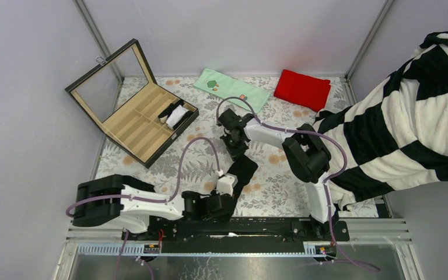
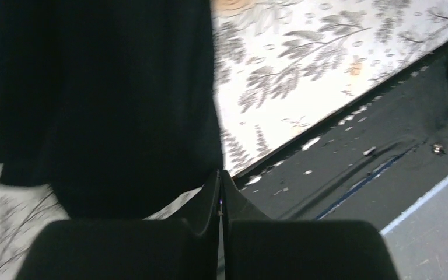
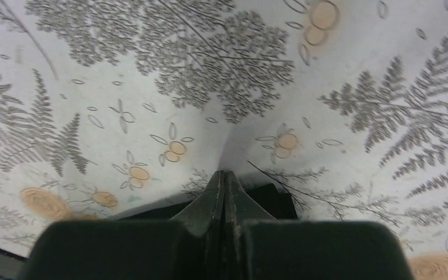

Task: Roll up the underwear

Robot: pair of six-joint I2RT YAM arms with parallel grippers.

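Note:
The black underwear (image 1: 245,169) lies as a long folded strip at the table's front middle, slanting, partly under both arms. In the left wrist view the dark cloth (image 2: 122,105) fills the upper left, its lower layers a little uneven. My left gripper is shut with its tips at the cloth's right edge; no fabric shows clearly between them. At the far end, my right gripper is shut over the cloth, whose corner (image 3: 283,201) shows beside the fingers. Whether either pinches a thin fold is hidden.
An open divided box (image 1: 134,131) with rolled items stands at the left. Green cloth (image 1: 233,87) and red cloth (image 1: 302,90) lie at the back. A checkered blanket (image 1: 396,128) crowds the right. The table's dark front edge (image 2: 350,157) runs close by the left gripper.

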